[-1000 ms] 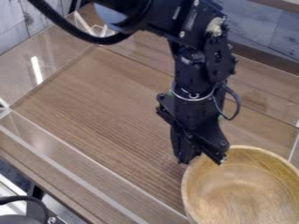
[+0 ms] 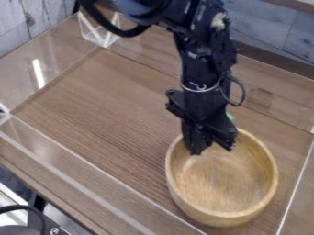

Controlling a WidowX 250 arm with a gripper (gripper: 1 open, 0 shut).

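Observation:
A wooden bowl (image 2: 221,188) sits on the tabletop at the lower right. My black gripper (image 2: 201,138) is down at the bowl's upper left rim, partly covering it; whether its fingers are closed on the rim is unclear. A small green thing behind the gripper, near the bowl's back, is mostly hidden.
Bare wooden tabletop (image 2: 105,119) fills the left and middle. Pale transparent brackets stand at the back left and left edge. A grey plank wall runs along the back. A black cable lies at the bottom left.
The bowl has moved to the left and up in the view, away from the right edge, and my gripper slightly up.

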